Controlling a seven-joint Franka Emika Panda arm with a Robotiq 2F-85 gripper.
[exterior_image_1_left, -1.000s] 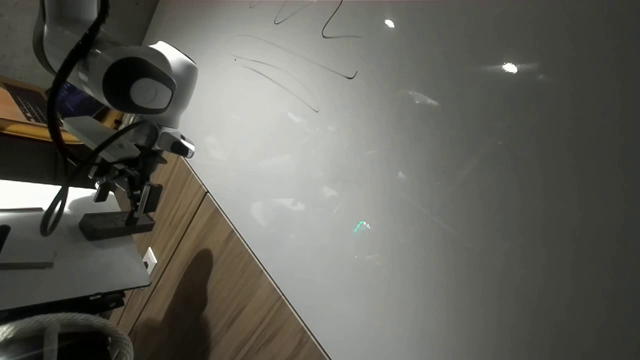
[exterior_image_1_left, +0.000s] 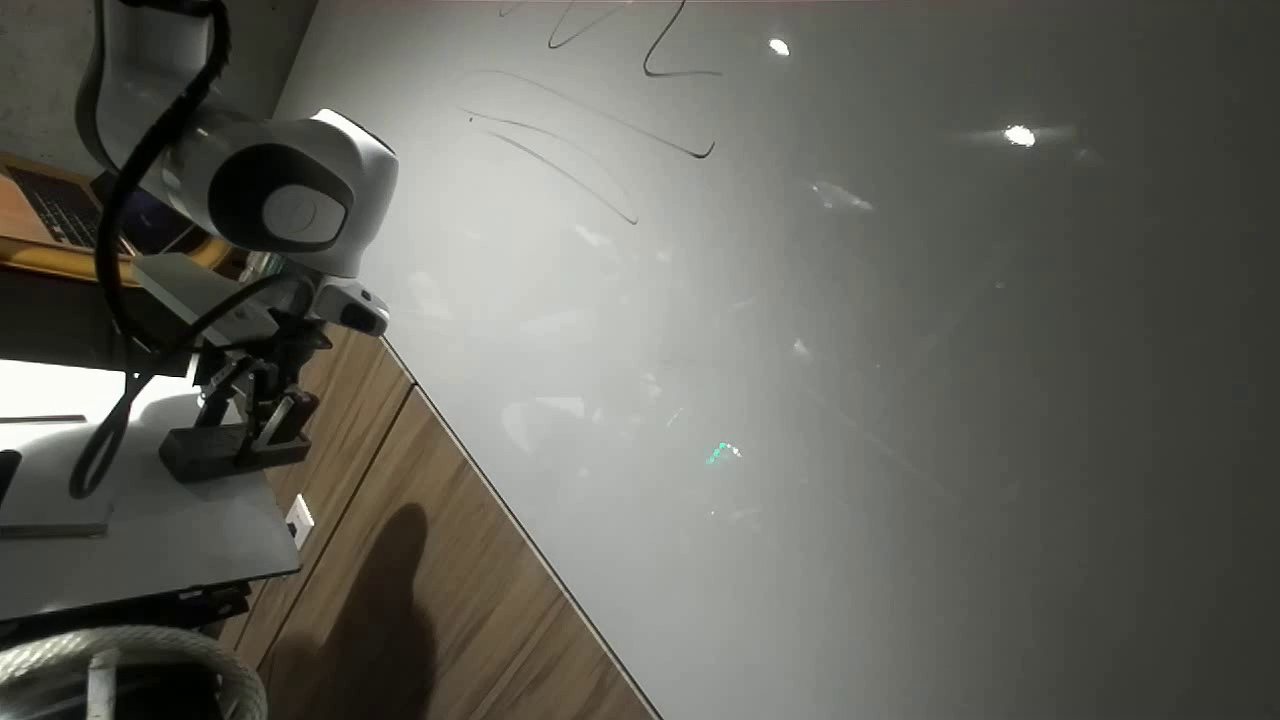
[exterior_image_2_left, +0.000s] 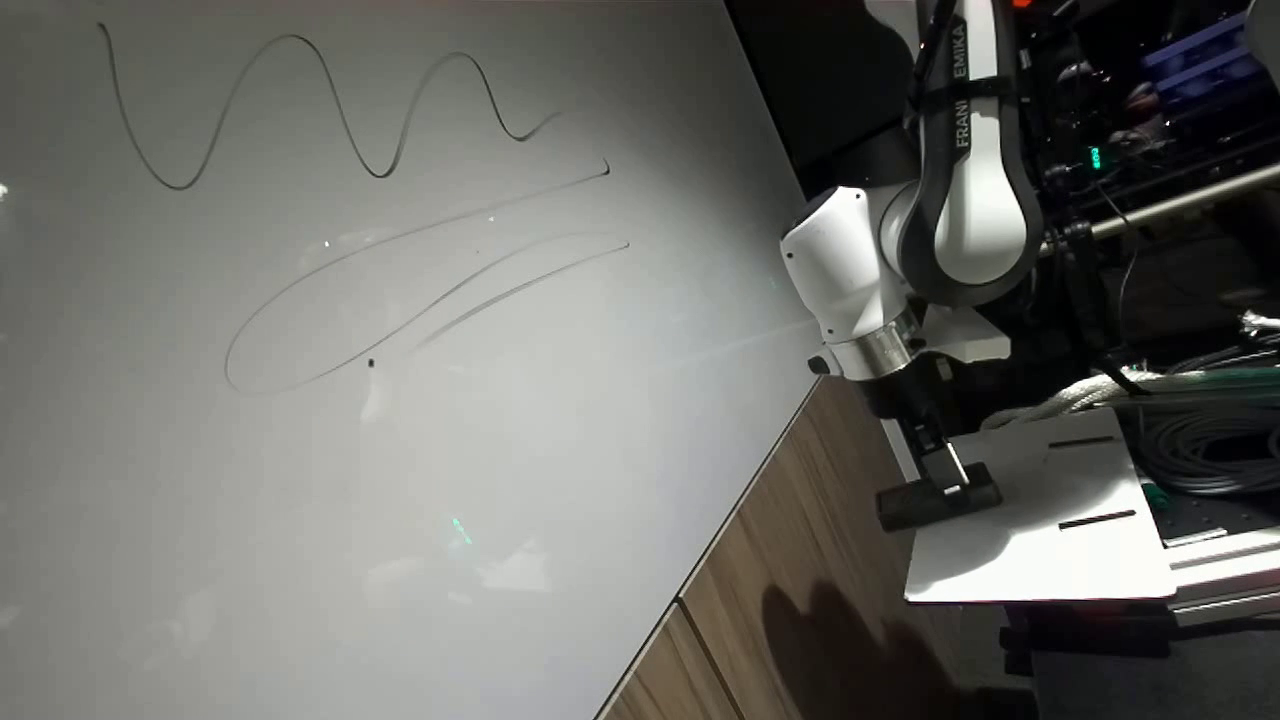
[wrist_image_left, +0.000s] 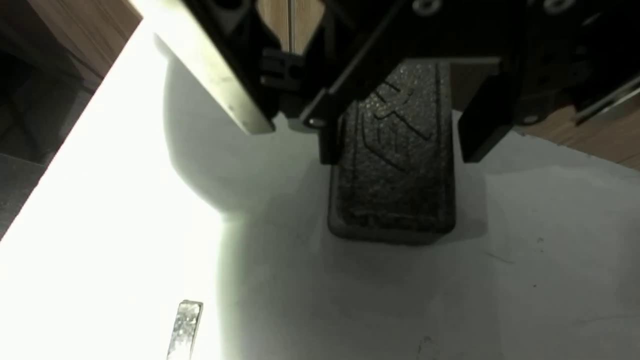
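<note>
A dark whiteboard eraser (wrist_image_left: 396, 192), oblong with grooved markings on top, lies on the white tabletop (exterior_image_1_left: 144, 552). In the wrist view my gripper straddles it, open, one finger on either side. The left finger is close along the eraser's edge; a gap shows between the right finger and the block. Seen from the second exterior view, the gripper's fingers (exterior_image_2_left: 953, 474) reach down to the eraser (exterior_image_2_left: 908, 506). Whether either finger touches it, I cannot tell. The eraser's far end is partly hidden under the gripper.
A large whiteboard (exterior_image_2_left: 300, 516) carries black pen strokes: a wavy line and long loops. Wooden panels (exterior_image_1_left: 480, 576) run below it. The tabletop has dark slots (exterior_image_2_left: 1098, 520) and is otherwise mostly clear around the eraser. Coiled cables (exterior_image_2_left: 1212, 450) lie beyond it.
My arm has come down, and the fingers are now lower about the eraser. The eraser appears in the same place, and the whiteboard strokes look the same.
</note>
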